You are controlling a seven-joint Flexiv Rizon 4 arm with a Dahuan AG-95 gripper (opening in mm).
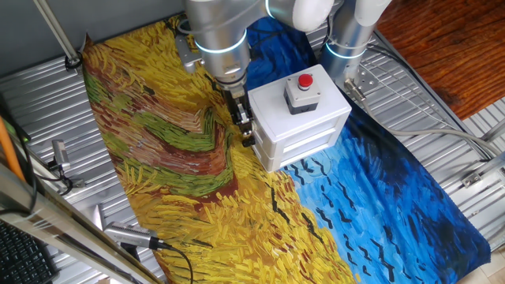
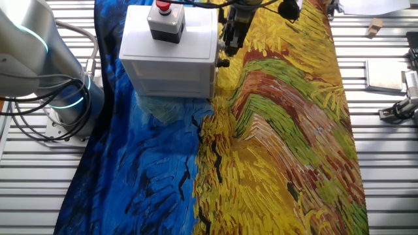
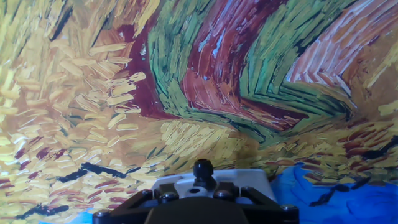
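Observation:
A small white drawer cabinet [image 1: 272, 118] stands on the painted cloth, with dark knobs on its side. My gripper [image 1: 245, 128] points down close against that side, at the upper part of the drawer fronts. Just below its tip, a lower black knob [image 2: 223, 63] sticks out free. In the wrist view, a black knob [image 3: 203, 168] shows right ahead of my gripper, with a pale cabinet edge [image 3: 261, 180] behind. Whether the fingers are open or shut, or grip anything, does not show clearly. Both drawers look closed.
On top of the cabinet sits a grey box with a red button [image 1: 305, 81]. The cloth [image 1: 197, 229] in front and to the left lies flat and clear. A small camera [image 1: 130, 235] with a cable stands at the near left edge.

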